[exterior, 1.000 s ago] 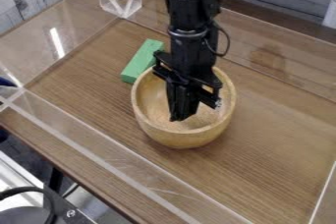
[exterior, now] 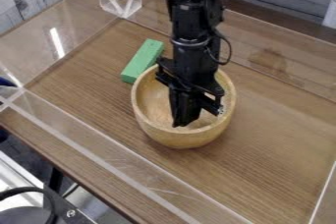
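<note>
A round tan bowl (exterior: pixel 184 134) sits on the wooden table (exterior: pixel 66 140) in the middle of the camera view. My black gripper (exterior: pixel 197 104) reaches down from the top into the bowl, its fingertips low inside it and covering much of the interior. Whether anything is between the fingers, and how far apart they are, is hard to make out against the dark body. A green block (exterior: pixel 141 59) lies just behind the bowl on the left, outside it.
A clear plastic piece (exterior: pixel 118 0) stands at the back left. Black cables and parts (exterior: pixel 33 208) sit at the lower left corner. The table right of the bowl and in front of it is clear.
The gripper has shifted slightly within the bowl, its lower part reaching a little further right. The bowl and green block look essentially unmoved.
</note>
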